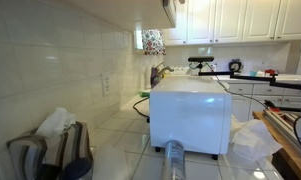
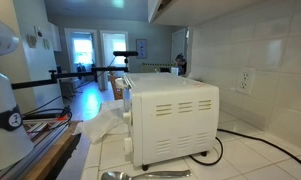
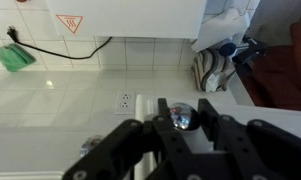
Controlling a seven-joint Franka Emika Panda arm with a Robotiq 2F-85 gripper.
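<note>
In the wrist view my black gripper is shut on a small round-ended object (image 3: pixel 180 115). Its end shows as a shiny silver rounded cap. Nothing else touches the fingers in that view. In neither exterior view can the fingertips be made out. White arm parts (image 2: pixel 10 125) fill the left edge of exterior view 2. A white boxy appliance (image 1: pixel 190 118) stands on the tiled counter, vented side (image 2: pixel 175 115) toward exterior view 2.
A metal spoon (image 2: pixel 145 175) lies on the counter before the appliance. A striped toaster-like item (image 1: pixel 50 150) with white paper on top sits by the wall. White crumpled material (image 1: pixel 252 140) rests to the appliance's right. Black cable (image 2: pixel 260 145) runs along the wall.
</note>
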